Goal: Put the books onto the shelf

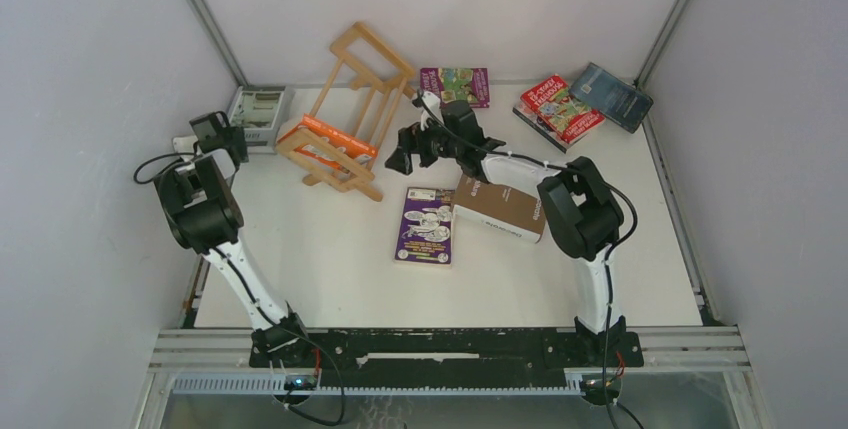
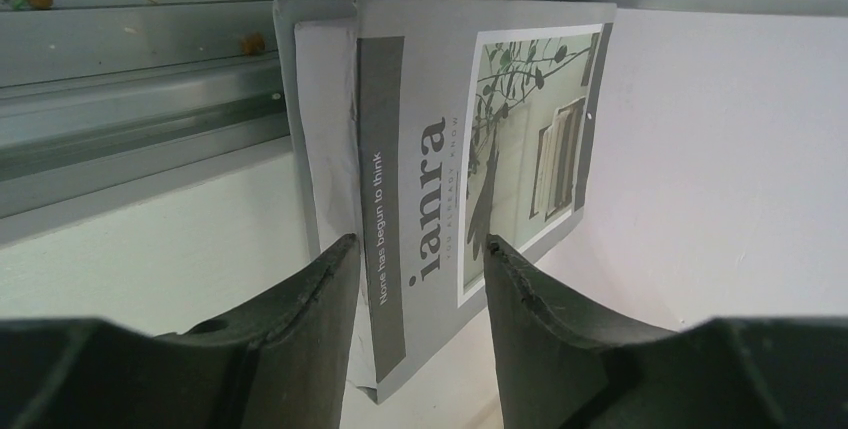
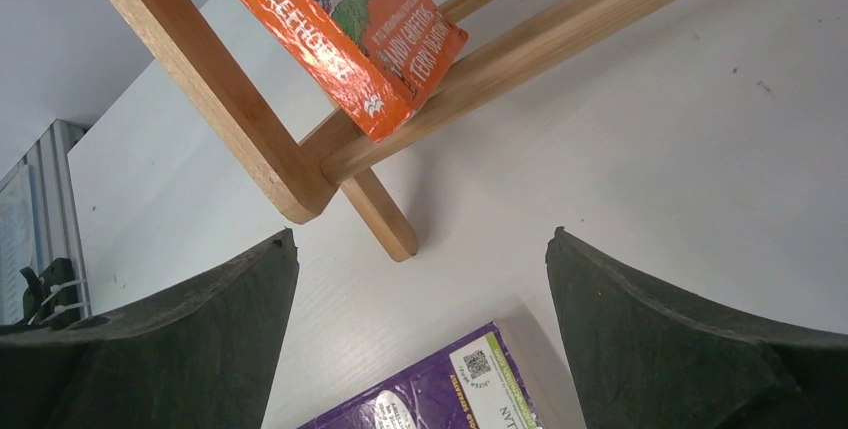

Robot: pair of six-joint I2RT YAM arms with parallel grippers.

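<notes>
My left gripper is open at the near edge of a grey book [image 2: 439, 79] in the back-left corner, nothing clearly between its fingers. An orange book [image 3: 355, 49] rests in a wooden rack [image 1: 360, 34]. My right gripper hangs open and empty beside the rack, above a purple book [image 1: 423, 225]. A brown book [image 1: 505, 209] lies partly under my right arm. A purple-green book [image 1: 455, 81] lies at the back. A red book [image 1: 555, 104] and a dark blue book [image 1: 612, 94] are piled at the back right.
The white table [image 1: 300, 279] is otherwise clear at the front and along the right. Metal rails [image 2: 120, 49] run beside the grey book at the table's edge.
</notes>
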